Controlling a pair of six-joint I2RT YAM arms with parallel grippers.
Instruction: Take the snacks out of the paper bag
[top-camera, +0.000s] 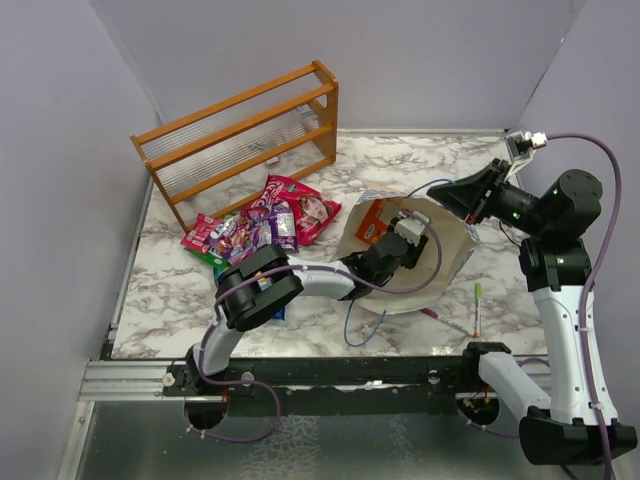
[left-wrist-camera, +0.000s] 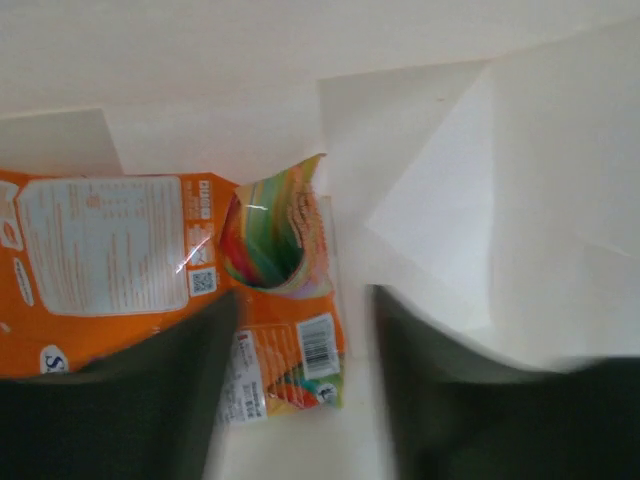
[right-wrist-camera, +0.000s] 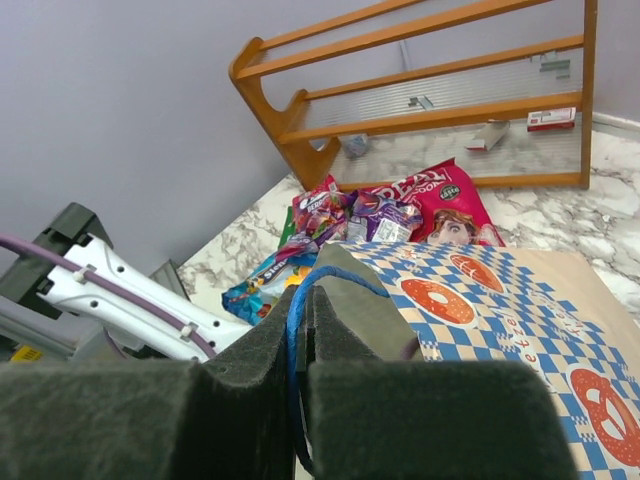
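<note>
The white-lined paper bag (top-camera: 436, 290) lies open, its checked outside with red rings showing in the right wrist view. Inside it an orange snack pack (left-wrist-camera: 110, 250) lies. My left gripper (top-camera: 409, 236) is down in the bag over that pack; its blurred fingers are apart, with the pack beneath. My right gripper is shut at the bag's upper edge, with a blue cable across it; whether it pinches the bag there is hard to tell. Several snack packs (top-camera: 265, 220) lie in a pile left of the bag.
A wooden rack (top-camera: 240, 107) stands at the back left. Two pens (top-camera: 478, 308) lie on the marble top right of the bag. The top's front left corner is clear.
</note>
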